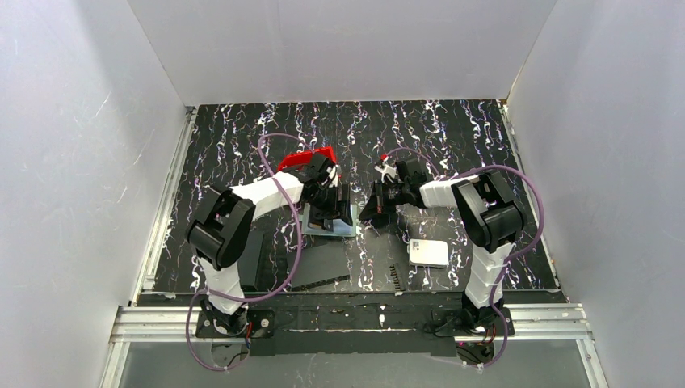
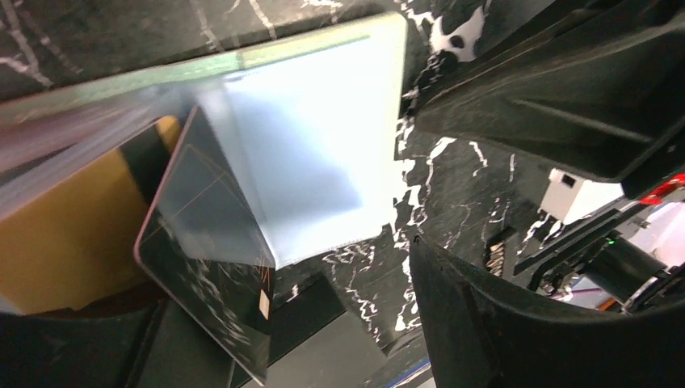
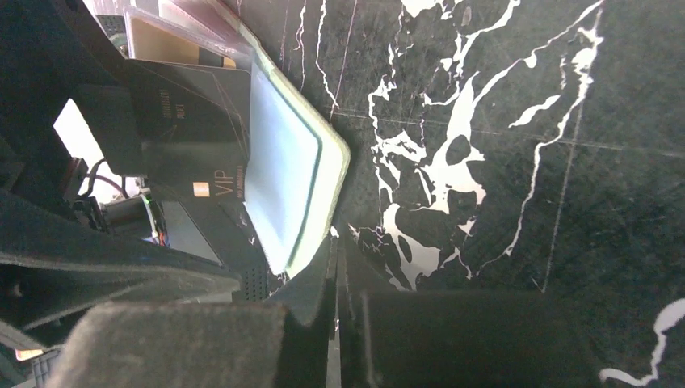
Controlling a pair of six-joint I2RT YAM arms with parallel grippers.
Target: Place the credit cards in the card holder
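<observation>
The black VIP card [image 3: 198,133] stands tilted over the pale card holder [image 2: 396,89], by the holder's middle. In the left wrist view the card [image 2: 212,250] is steeply angled, and one end juts past the holder's edge. Whether any of it sits inside a pocket I cannot tell. A gold card [image 2: 77,230] lies in the holder's left part. My left gripper [image 1: 335,212] is above the holder, its fingers wide apart, with the card close to one finger [image 2: 174,343]. At the holder's right edge, my right gripper has its tips together, nothing between them.
Behind the left gripper is a red box [image 1: 325,153]. A white case [image 1: 428,253] lies at the front right, with a dark strip [image 1: 396,276] beside it. A dark flat panel [image 1: 319,263] lies in front of the holder. The back right table is clear.
</observation>
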